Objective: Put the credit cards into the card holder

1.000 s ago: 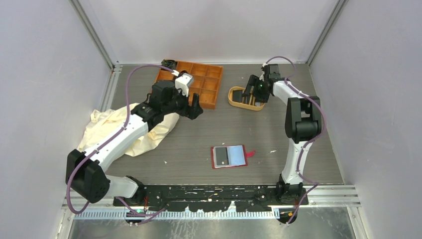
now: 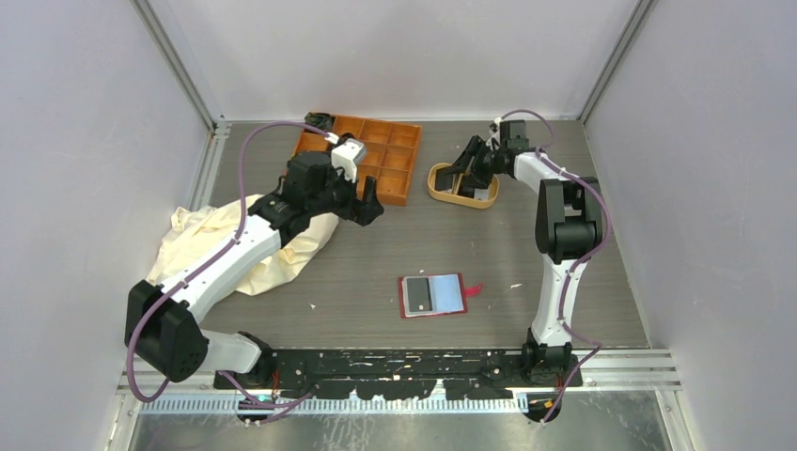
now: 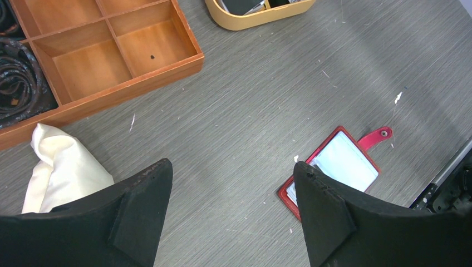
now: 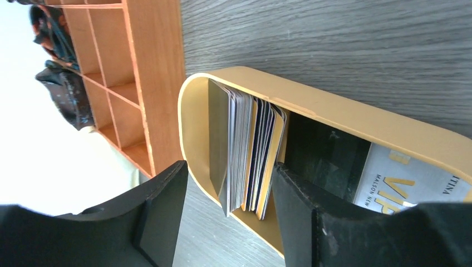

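The red card holder point(image 2: 432, 295) lies unfolded on the front part of the table, strap to the right. White and dark inner faces show; its light sheet point(image 3: 346, 161) is clear in the left wrist view. Upright cards point(image 4: 240, 147) stand packed in the left part of the yellow oval basket point(image 4: 384, 119). My right gripper is at the basket, its fingers apart on either side of the card row; the right finger point(image 4: 289, 192) is close against the row's right side. Left of the basket, in mid-air, my left gripper point(image 2: 372, 201) is open and empty.
A brown compartment tray point(image 2: 393, 150) sits at the back, left of the basket, with dark bundled items point(image 3: 19, 83) in its left compartments. Cream cloth point(image 2: 207, 240) covers the left side. The table between basket and card holder is clear.
My right gripper has shifted left across the basket, with its fingers now over the left part. The basket has slid slightly left. The left arm and the card holder have stayed still.
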